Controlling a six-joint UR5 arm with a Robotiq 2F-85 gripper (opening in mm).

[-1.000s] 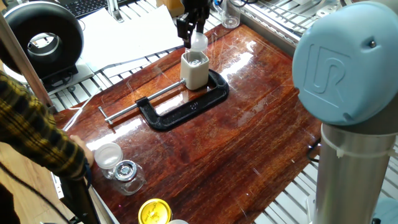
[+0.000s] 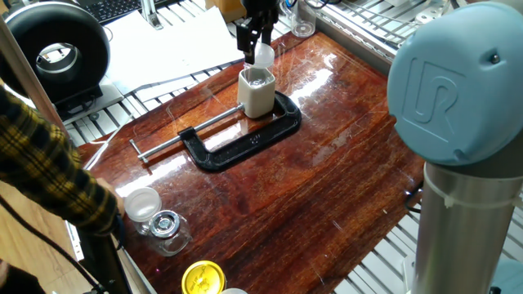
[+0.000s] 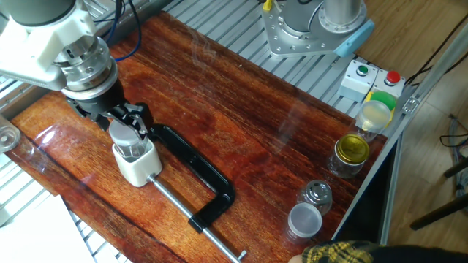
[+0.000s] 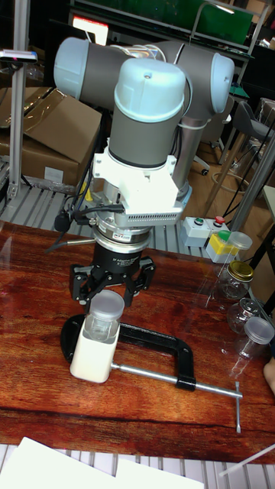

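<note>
A clear jar with a frosted lid [image 4: 107, 304] stands in a cream-coloured square holder [image 4: 95, 363], its lid above the holder's rim. The black C-clamp [image 2: 245, 151] lies on the wooden table with its screw end against the holder. Pointing down at the lid, my gripper [image 3: 127, 126] has its black fingers [image 4: 79, 285] spread to either side of it. Whether they touch the lid cannot be made out. From the opposite side, the gripper [image 2: 257, 54] partly overlaps the lid [image 2: 263, 57] at the table's far end.
Near the other end stand a frosted-lidded jar [image 3: 304, 220], a clear jar [image 3: 316, 194], a gold-lidded jar [image 3: 352, 150] and another jar [image 3: 374, 115]. A person's sleeved arm [image 2: 57, 167] rests at the table edge. The middle of the table [image 3: 248, 124] is clear.
My gripper and the lid below it have shifted very slightly to the right in exterior view 1. The arm's blue joint has moved a little too. The holder and clamp stay put.
</note>
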